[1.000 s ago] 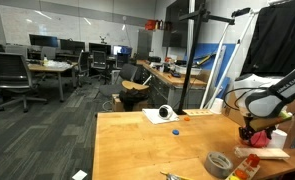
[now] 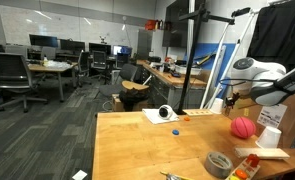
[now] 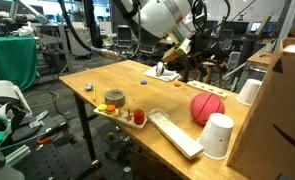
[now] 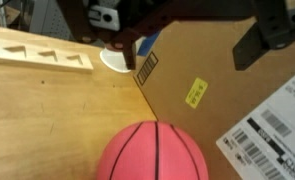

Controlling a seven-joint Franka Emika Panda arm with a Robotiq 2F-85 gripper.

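A red ball (image 2: 242,127) rests on the wooden table near its right side. In one outside view the same ball (image 3: 207,107) stands in front of the gripper, and in the wrist view the black-lined ball (image 4: 155,155) fills the lower middle. My gripper is open above and beyond the ball, its dark fingers (image 4: 127,45) spread well apart with nothing between them. From outside, the gripper (image 2: 231,98) is small and dark, up over the table clear of the ball.
Cardboard (image 3: 272,120) walls off the right side. Close to the ball are a white cup (image 3: 218,135) and a long pale block (image 3: 175,134). A tape roll (image 2: 218,164) and a tray of small coloured items (image 3: 127,116) lie at the near edge. The table's middle is mostly free.
The arm has risen from low around the ball, and the gripper is now above it. The ball shows uncovered, a little farther left and back than its red patch did before.
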